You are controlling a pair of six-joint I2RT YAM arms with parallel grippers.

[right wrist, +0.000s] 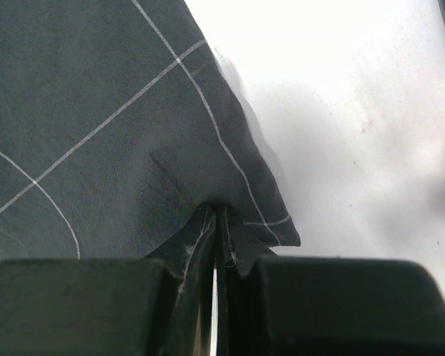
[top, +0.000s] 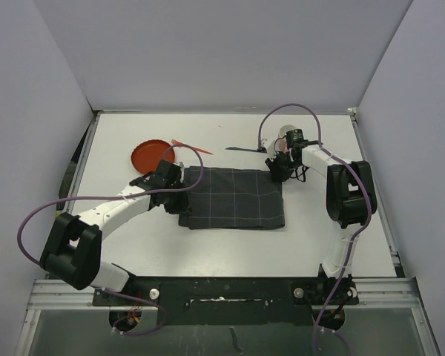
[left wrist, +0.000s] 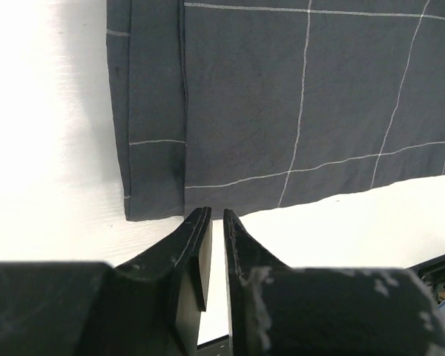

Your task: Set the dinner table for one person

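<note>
A dark grey checked cloth [top: 230, 200] lies spread on the white table, with a folded strip along its left edge [left wrist: 152, 111]. Over that left end is my left gripper, its tips close together at the near edge of the cloth; whether fabric is between them is unclear. My right gripper is shut, pressed into the cloth near a corner, the fabric creased around its tips. An orange plate [top: 147, 154], an orange utensil [top: 196, 147] and a teal utensil [top: 241, 149] lie behind the cloth.
A pale round object [top: 285, 132] stands at the back right, partly hidden by the right arm. The front of the table is clear.
</note>
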